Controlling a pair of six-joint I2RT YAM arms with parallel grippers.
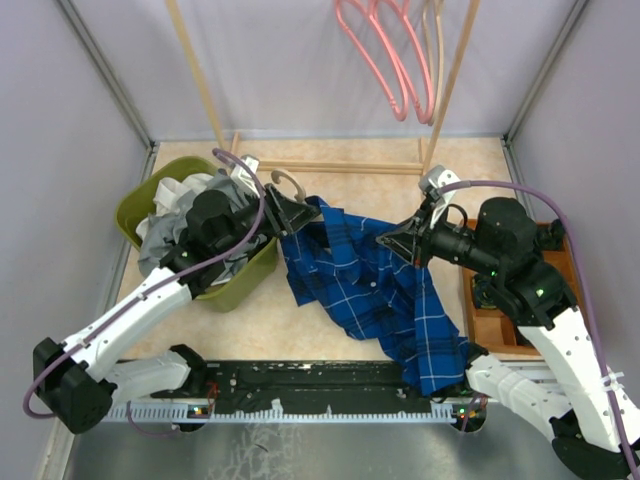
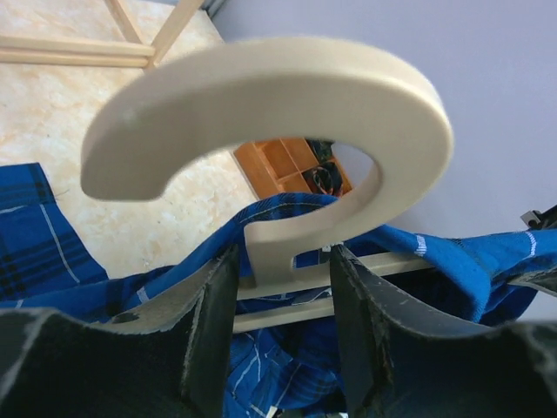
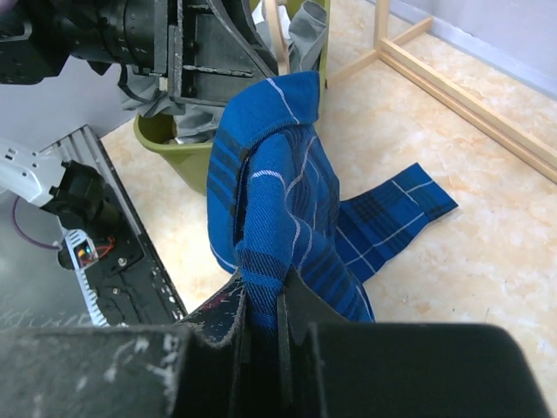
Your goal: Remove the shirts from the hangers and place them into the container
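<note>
A blue plaid shirt [image 1: 350,290] hangs in folds between my two arms. My right gripper [image 1: 408,247] is shut on a bunched part of the shirt [image 3: 274,192]. The beige hanger's hook [image 2: 365,87] sticks up out of the shirt's collar, large in the left wrist view. Around the base of that hook my left gripper stands part open, one finger to each side and a gap showing between them. The hanger's bar [image 2: 383,264] shows partly beneath the hook; blue cloth covers most of the rest.
At the left stands a green basket [image 1: 262,270] full of grey and white cloth. Several pink hangers [image 1: 405,70] hang from the wooden rack [image 1: 320,168] at the back. A wooden box [image 1: 500,327] sits at the right, partly under my right arm.
</note>
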